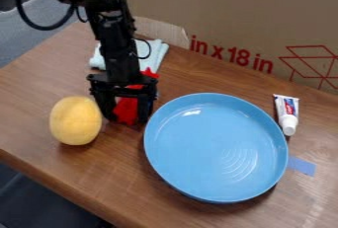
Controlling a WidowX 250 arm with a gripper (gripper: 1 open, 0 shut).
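My black gripper point(122, 96) is lowered over a red object point(128, 112) on the wooden table, its open fingers around it at the left of the blue plate. The red object is partly hidden by the gripper, so whether the fingers touch it cannot be told. A yellow round object point(75, 120) sits just left of the gripper. A large blue plate point(215, 148) fills the right middle of the table.
A white cloth point(154, 53) lies behind the gripper. A toothpaste tube point(288, 114) is right of the plate, near blue tape point(301, 166). A cardboard panel point(251, 25) stands along the back. The table's front left edge borders a dark gap.
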